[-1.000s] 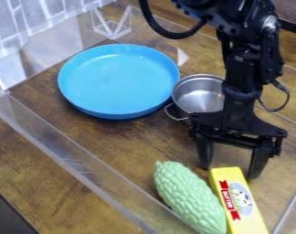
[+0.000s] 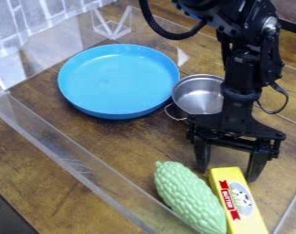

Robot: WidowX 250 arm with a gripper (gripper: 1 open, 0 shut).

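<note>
My black gripper (image 2: 231, 156) hangs low on the right side of the view, fingers pointing down just behind a yellow box (image 2: 242, 208) with a red label, near its far end. The fingers look apart, with nothing visible between them. A pale green bumpy vegetable (image 2: 190, 199) lies left of the box, in front of the gripper. A small metal pot (image 2: 197, 91) stands behind the gripper, partly hidden by the arm.
A large blue plate (image 2: 114, 78) lies at the upper left on the wooden table (image 2: 89, 155). Clear plastic edges run along the left and lower left. The table's middle left is bare.
</note>
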